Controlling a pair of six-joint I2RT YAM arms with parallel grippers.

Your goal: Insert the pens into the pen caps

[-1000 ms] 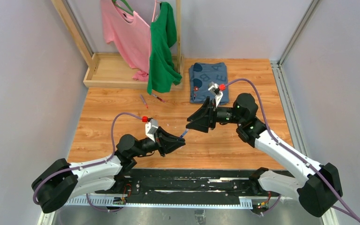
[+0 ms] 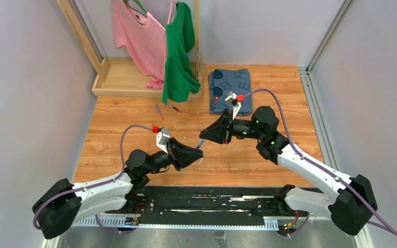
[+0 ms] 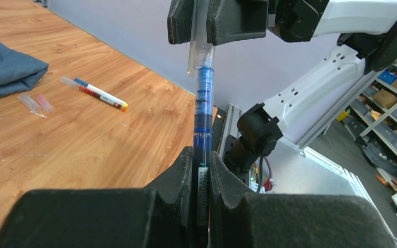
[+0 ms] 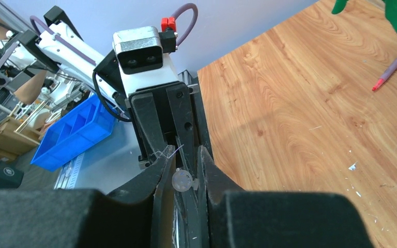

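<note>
My left gripper (image 2: 196,152) is shut on a blue pen (image 3: 202,129), held upright in the left wrist view. Above it my right gripper (image 2: 202,135) is shut on a clear cap (image 3: 201,46), whose lower end surrounds or touches the pen's upper tip; how deep the pen sits is hard to tell. In the right wrist view the cap (image 4: 182,180) shows end-on between the fingers. A pink pen lies on the table, as do a red pen (image 3: 103,99) and loose clear caps (image 3: 31,105) in the left wrist view.
A folded blue cloth (image 2: 238,88) lies at the back of the table (image 2: 269,165). Pink (image 2: 139,36) and green shirts (image 2: 178,51) hang over a wooden rack (image 2: 113,77) at the back left. The table's right part has pens and loose caps on it, under my right arm.
Both grippers have shifted slightly leftward in the top view over the last second, the right one most, with the blue pen between them.
</note>
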